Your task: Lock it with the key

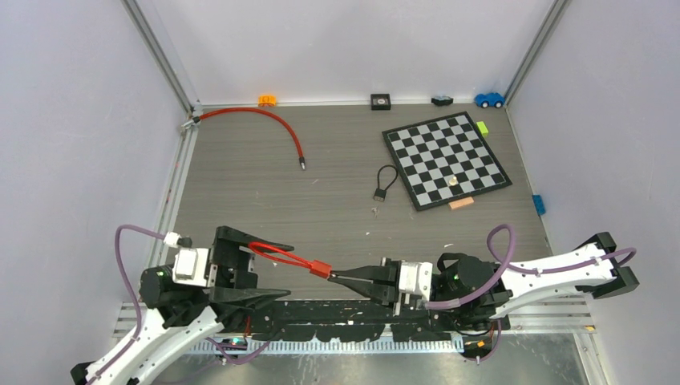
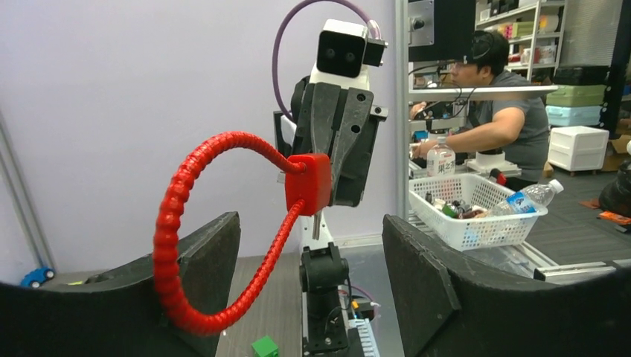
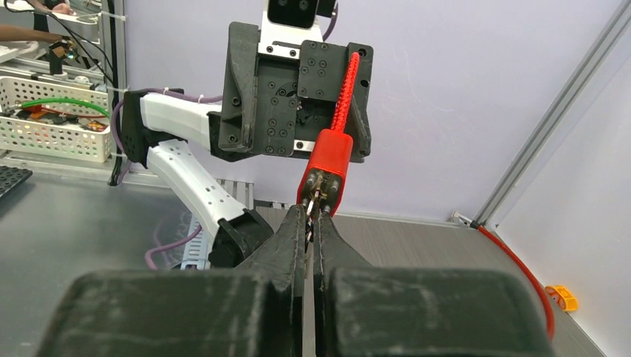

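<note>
A red padlock body (image 1: 319,269) with a long red looped cable shackle (image 2: 171,223) is held out between the arms. My right gripper is shut on thin metal at the bottom of the red lock (image 3: 329,152), apparently the key; whether it is inserted cannot be told. My left gripper (image 1: 271,269) stands open, its fingers apart on either side behind the cable loop, holding nothing; the loop hangs in front of one finger in the left wrist view.
The chessboard (image 1: 447,160), a small black cable lock (image 1: 380,192) and a red hose (image 1: 293,136) lie on the table behind the grippers. The middle of the table is mostly clear.
</note>
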